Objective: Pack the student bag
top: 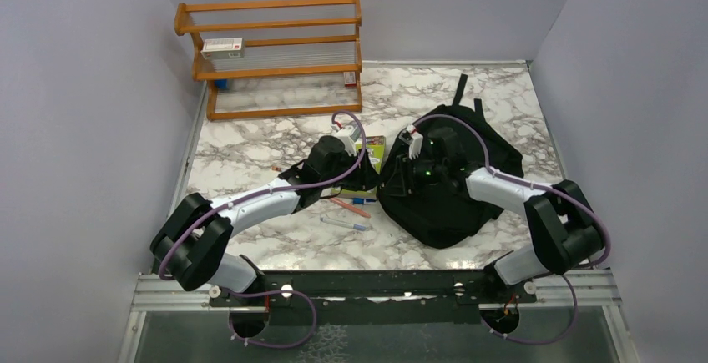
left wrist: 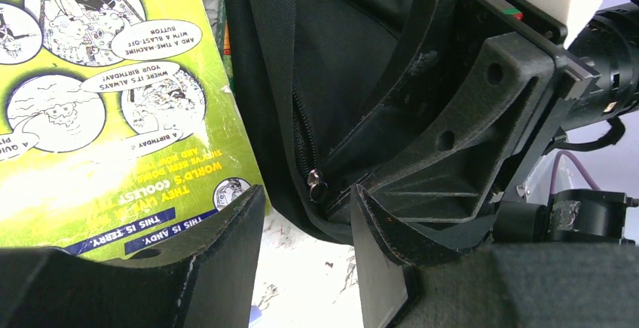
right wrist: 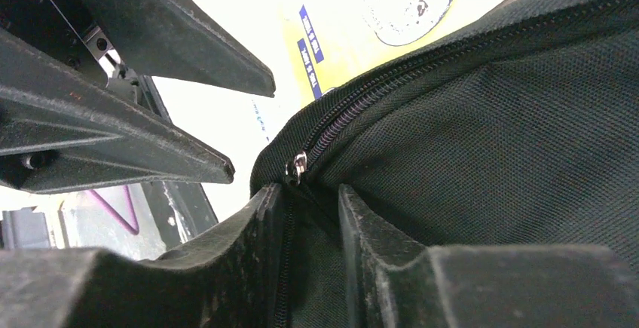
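A black bag lies on the right half of the marble table, its zipper running along the left edge, beside the book. The metal zipper pull shows just beyond the fingertips of my right gripper, which is part open with nothing clearly held. In the left wrist view the pull sits past my left gripper, whose fingers stand apart with an empty gap. A yellow-green comic book lies beside the bag, partly under the left arm in the top view.
A wooden shelf at the back left holds a white box and a small red box. Pens, among them a blue-ended one and a red one, lie in front of the book. Front left table is clear.
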